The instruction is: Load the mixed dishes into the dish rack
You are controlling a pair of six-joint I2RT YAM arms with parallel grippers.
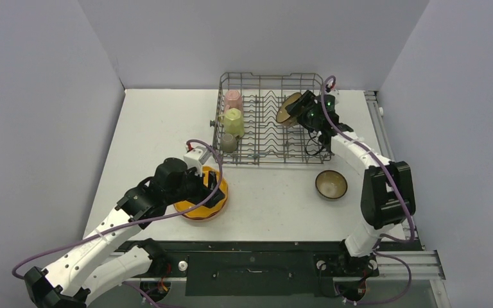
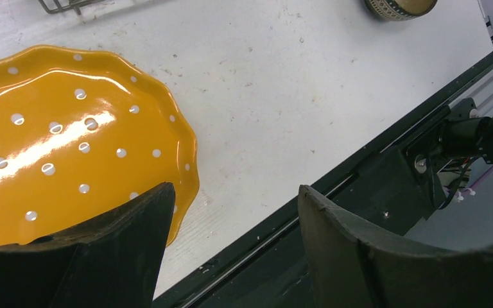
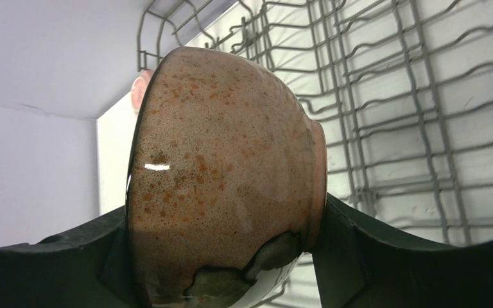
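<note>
A speckled brown bowl (image 3: 221,154) is gripped on its side between the fingers of my right gripper (image 1: 295,110), above the right part of the wire dish rack (image 1: 273,156). In the right wrist view a finger (image 3: 343,247) presses near its foot, and the rack's wires show behind it. My left gripper stands open with nothing between its fingers. Beside it lies a yellow scalloped dish with white dots (image 2: 64,147), resting on the table. Another brown bowl (image 1: 331,184) sits upright on the table, right of centre.
Pink (image 1: 233,99), yellow-green (image 1: 232,122) and grey (image 1: 228,143) cups stand along the rack's left side. The rack's middle is empty. Bare table (image 1: 269,205) lies between the yellow dish and the loose bowl. Walls close in both sides.
</note>
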